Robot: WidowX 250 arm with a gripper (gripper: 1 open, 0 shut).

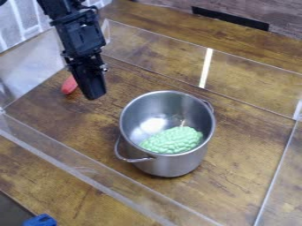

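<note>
My black gripper (pixel 92 88) hangs over the left part of the wooden table, its fingers pointing down; whether they are apart is hard to make out. Just left of and behind it lies a small red object (pixel 70 85), partly hidden by the gripper. To the right stands a steel pot (pixel 177 163) with a handle on its side, holding a lumpy pale green object (pixel 172 139).
Clear plastic walls (pixel 280 167) border the wooden work area (pixel 88 119). A short white strip (pixel 207 67) is at the back, behind the pot. A blue object (pixel 41 220) sits at the bottom left corner, outside the walls.
</note>
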